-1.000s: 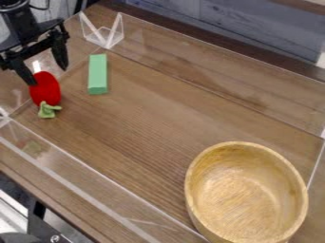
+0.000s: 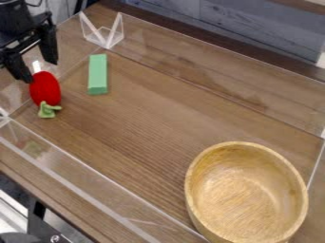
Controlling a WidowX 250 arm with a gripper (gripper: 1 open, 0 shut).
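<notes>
My black gripper (image 2: 28, 59) is at the upper left edge, open, above and left of a red object (image 2: 45, 87) with a green leafy piece (image 2: 49, 110) at its lower end, like a toy strawberry or vegetable. A green rectangular block (image 2: 98, 74) lies to the right of it.
A large round wooden bowl (image 2: 246, 190) sits at the lower right. A white wire-like object (image 2: 106, 30) stands at the top left near the back edge. The middle and upper right of the wooden table are clear.
Compared with a second ago, my gripper has shifted slightly left.
</notes>
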